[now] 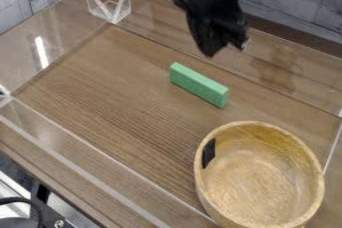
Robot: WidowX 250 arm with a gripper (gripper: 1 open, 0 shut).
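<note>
A green rectangular block (199, 85) lies on the wooden table (94, 122), angled from upper left to lower right. My dark gripper (221, 37) is above and behind the block, near the top of the view, apart from it. Its fingertips are blurred, and nothing shows held in it; it looks shut.
A round beige tub (261, 182) with a dark handle patch takes up the lower right. A clear plastic object (110, 4) stands at the back left. The left and middle of the table are clear.
</note>
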